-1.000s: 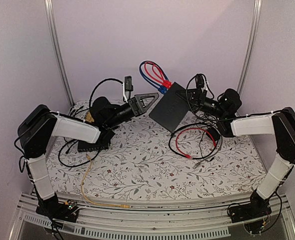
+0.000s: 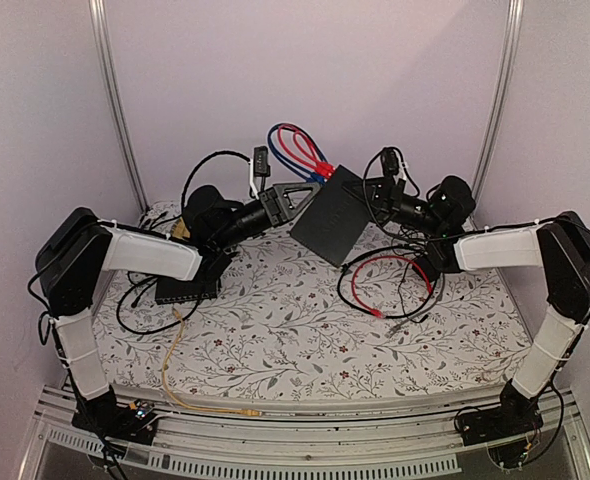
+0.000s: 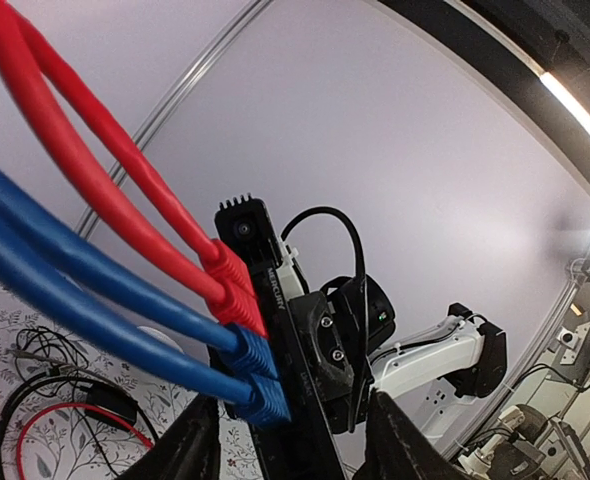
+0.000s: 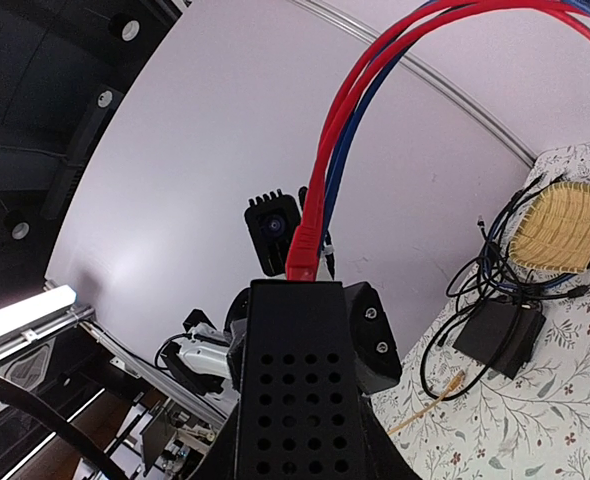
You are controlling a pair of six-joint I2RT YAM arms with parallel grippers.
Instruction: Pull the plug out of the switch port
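A black switch (image 2: 330, 215) is held in the air by my right gripper (image 2: 375, 188), shut on it; in the right wrist view its perforated body (image 4: 300, 380) fills the lower middle. Red plugs (image 3: 233, 285) and blue plugs (image 3: 260, 375) sit in its ports, their cables looping upward. My left gripper (image 2: 300, 195) is beside the switch's upper left, fingers apart and empty; in the left wrist view the fingertips (image 3: 200, 440) are just below the blue plugs, apart from them.
Coiled black and red cables (image 2: 385, 310) lie on the right of the patterned table. At the left lie a dark box (image 4: 495, 330), tangled cables and a tan woven item (image 4: 560, 225). A yellow cable (image 2: 170, 370) runs along the front left. The middle front is clear.
The switch and my right gripper have shifted slightly left over the last second. My left arm has moved slightly right and down.
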